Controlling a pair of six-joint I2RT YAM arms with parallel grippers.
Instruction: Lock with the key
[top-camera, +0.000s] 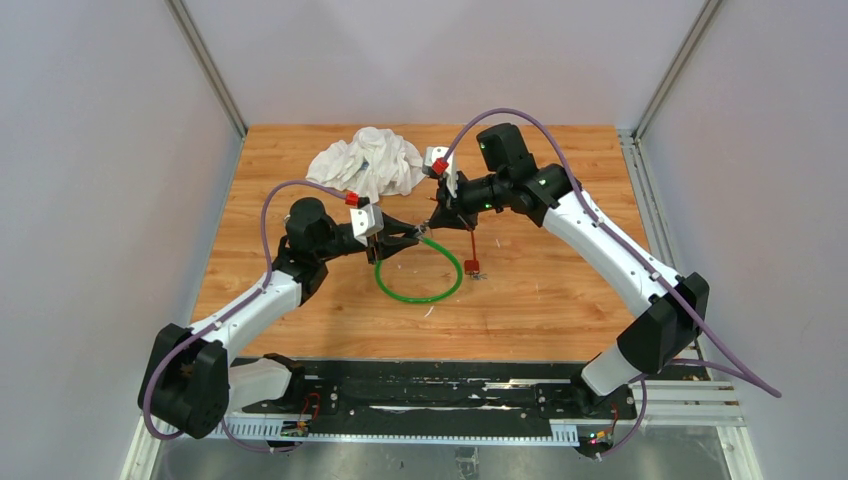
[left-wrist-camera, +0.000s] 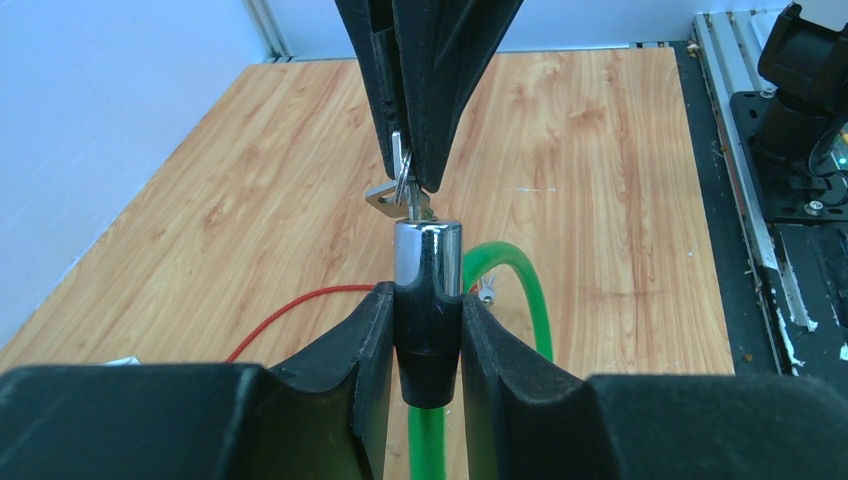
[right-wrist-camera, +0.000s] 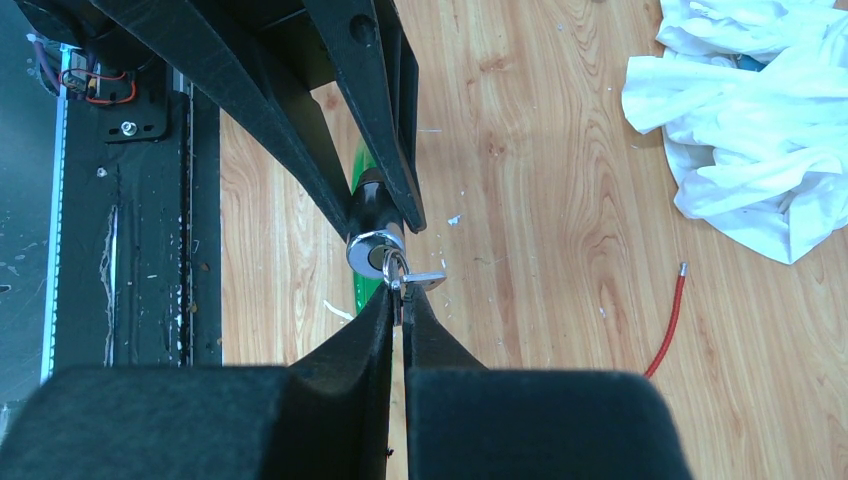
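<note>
My left gripper (top-camera: 410, 236) is shut on a chrome and black lock cylinder (left-wrist-camera: 427, 260), which has a green cable (top-camera: 420, 299) attached. A key (left-wrist-camera: 385, 200) with a ring stands at the cylinder's top end, seeming inserted, though how deep I cannot tell. Directly at the key is my right gripper, its fingertips shut around or against the key and ring; whether they grip it is hard to see. In the top view the two grippers nearly meet above the middle of the table.
A crumpled white cloth (top-camera: 368, 160) lies at the back left. A red cable with a red block (top-camera: 472, 267) rests right of the green loop. The table's front and sides are mostly clear.
</note>
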